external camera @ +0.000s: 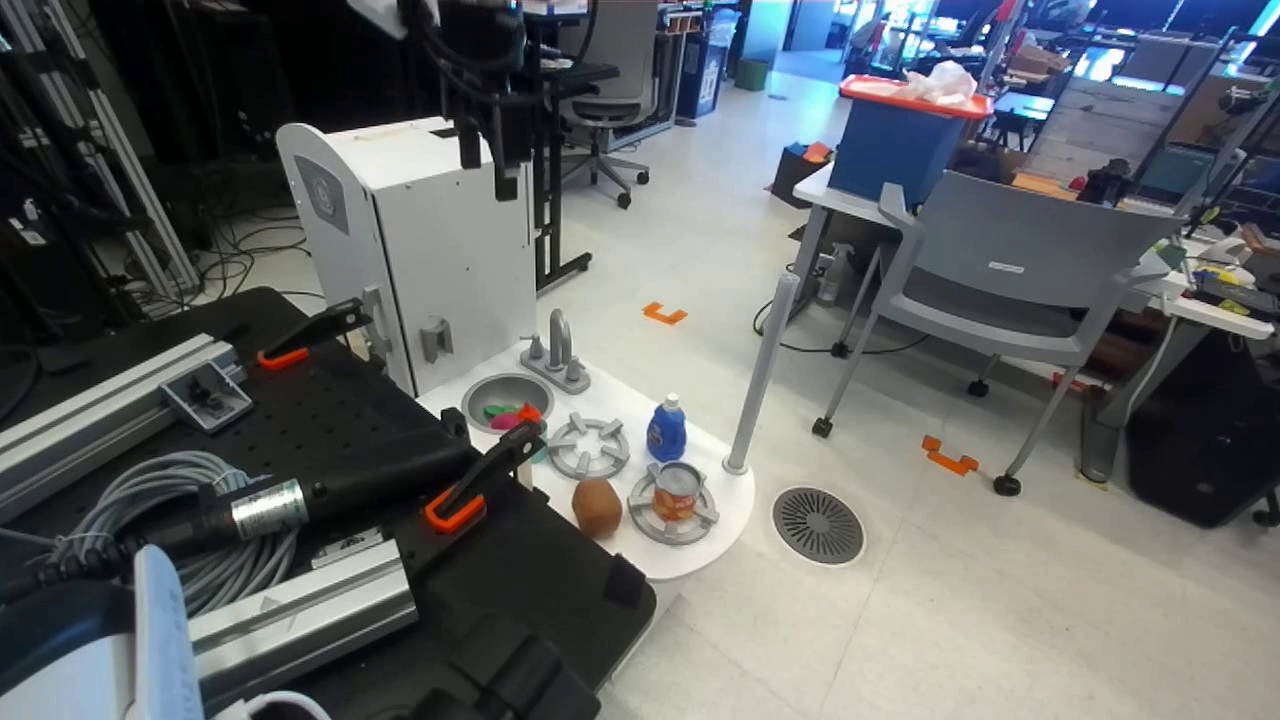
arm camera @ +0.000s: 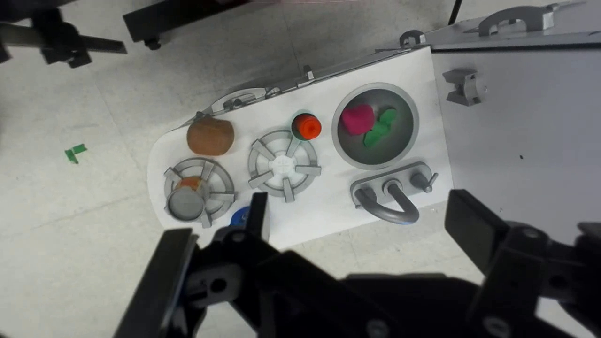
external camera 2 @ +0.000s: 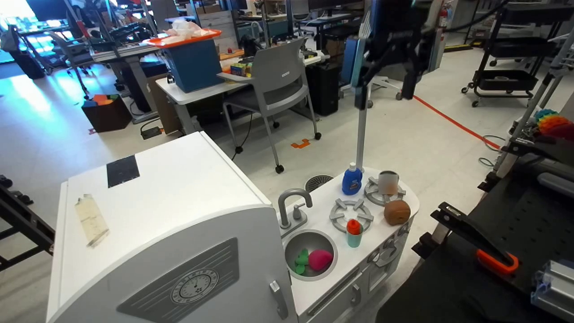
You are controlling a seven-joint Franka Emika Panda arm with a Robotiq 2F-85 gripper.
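Note:
My gripper [external camera 2: 385,92] hangs high above the toy kitchen, its fingers spread wide with nothing between them. In exterior view 1 it shows at the top, in front of the white cabinet [external camera: 456,258]. On the counter [arm camera: 307,217] stand a teal cup [external camera 2: 354,240] with a red-orange thing in it, a brown rounded object [arm camera: 211,136], a blue bottle [external camera: 667,430] and a can [external camera: 677,491] on one burner. A pink object [arm camera: 358,119] and a green one [arm camera: 381,128] lie in the round sink [arm camera: 374,157]. The gripper partly covers the bottle in the wrist view.
A grey faucet [external camera 2: 291,207] rises behind the sink, and a grey post [external camera: 763,372] stands at the counter's far end. The empty burner [arm camera: 284,165] lies between cup and bottle. A black table [external camera: 528,612] with clamps borders the kitchen's front.

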